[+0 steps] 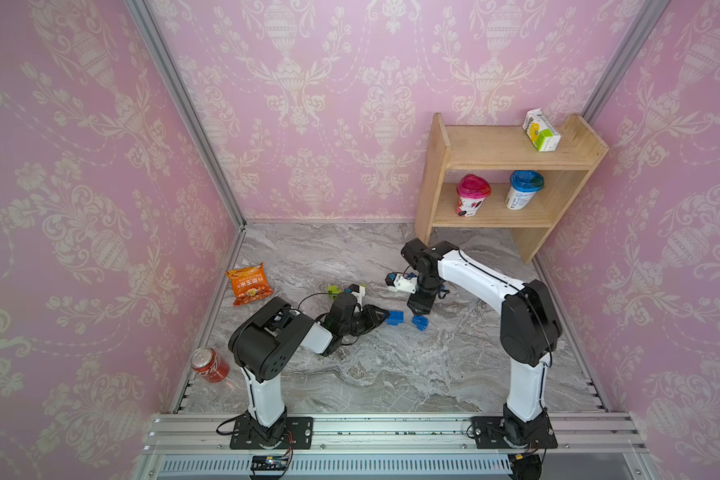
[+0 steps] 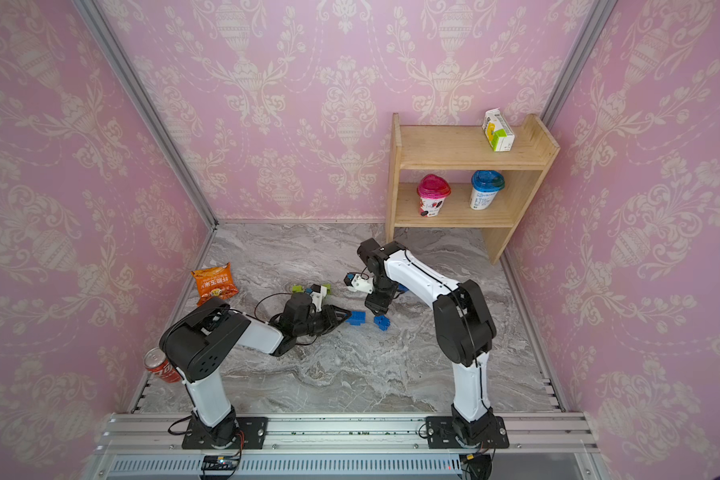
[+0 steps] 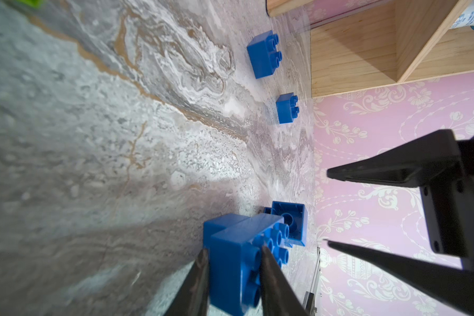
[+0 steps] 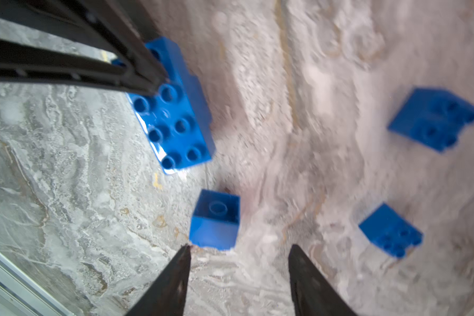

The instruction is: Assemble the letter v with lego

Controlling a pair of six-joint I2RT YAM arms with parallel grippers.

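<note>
My left gripper is shut on a joined piece of blue bricks [image 3: 234, 239], low over the marble table. In the right wrist view this blue assembly [image 4: 181, 126] sticks out of the left fingers [image 4: 142, 71], rows of studs showing. A separate blue brick [image 4: 214, 223] lies tipped, its hollow underside showing, just beyond the free end of the assembly. My right gripper stands open near that brick, with nothing held between its fingers. From the top left, the loose brick [image 1: 420, 322] appears just below the right gripper [image 1: 420, 310].
Two more blue bricks [image 4: 431, 118] [image 4: 390, 230] stand apart on the table. Green bricks [image 1: 333, 289] lie behind the left gripper. A wooden shelf [image 1: 440, 184] stands at the back right, a snack bag [image 1: 249, 284] and a can [image 1: 209, 365] at left. The front table is clear.
</note>
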